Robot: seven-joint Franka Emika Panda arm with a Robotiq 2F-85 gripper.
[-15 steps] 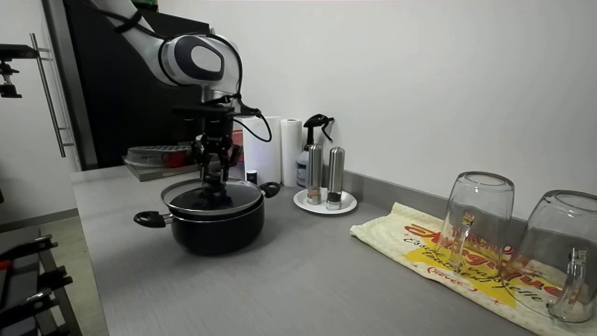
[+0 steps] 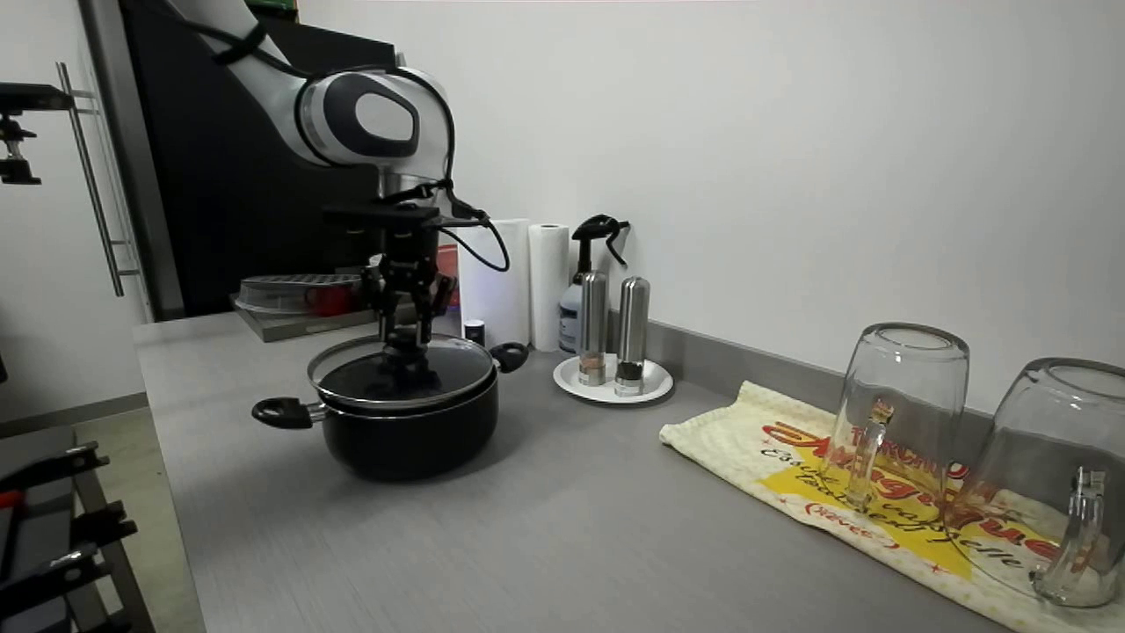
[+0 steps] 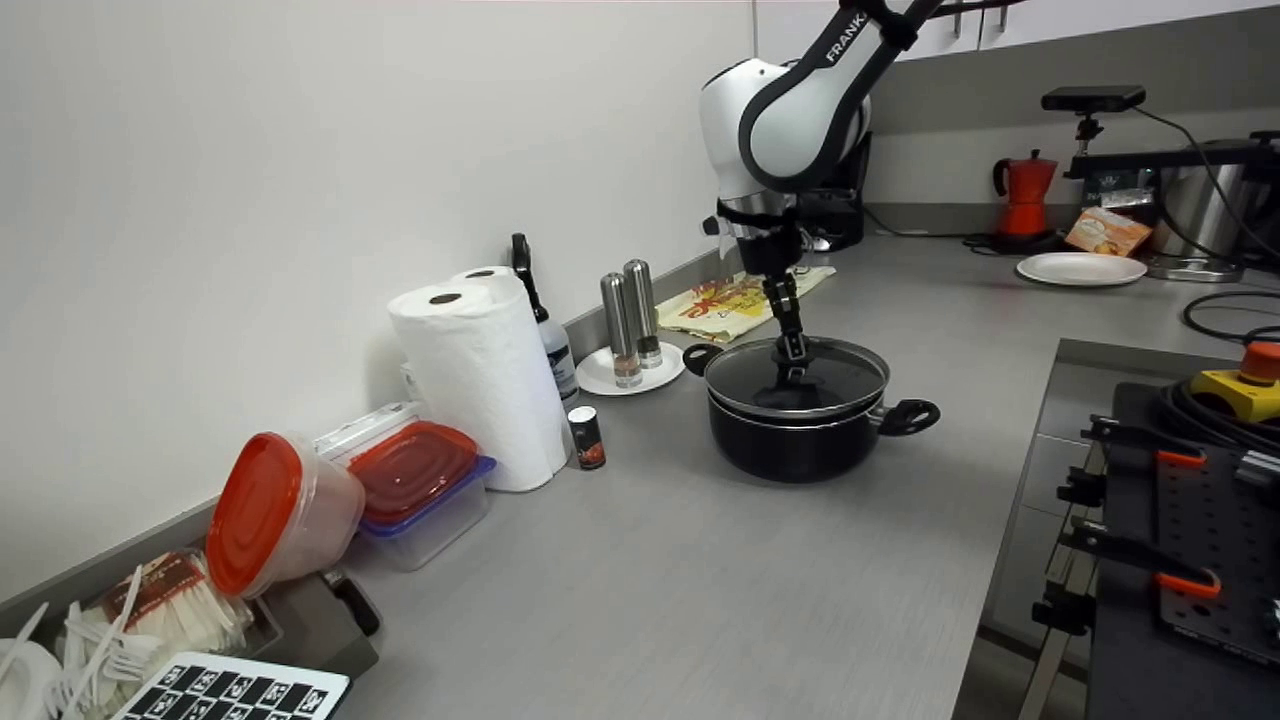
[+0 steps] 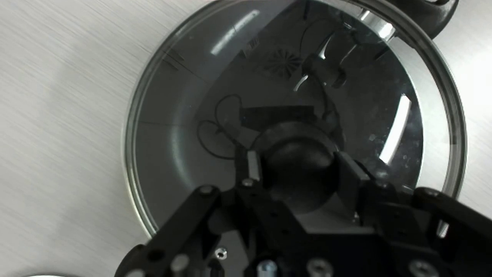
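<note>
A black pot (image 2: 411,438) with two side handles stands on the grey counter. Its glass lid (image 2: 459,369) has a metal rim and lies over the pot's mouth, slightly off centre. In the wrist view a crescent of the pale counter shows through the lid (image 4: 184,115) on the right. The lid's round black knob (image 4: 297,171) sits between the two fingers, and my gripper is shut on it from above. From the side, in exterior view 2, the gripper (image 3: 792,350) points almost straight down. Whether the rim touches the pot all round cannot be made out.
A white plate (image 2: 656,390) with two metal grinders stands behind the pot, near paper towel rolls (image 3: 480,372) and a small dark jar (image 3: 587,438). Two glass mugs (image 2: 902,411) rest on a cloth to the right. The counter's front is clear.
The lid and my gripper on its knob have shifted very slightly down in exterior view 1. The pot stays in place.
</note>
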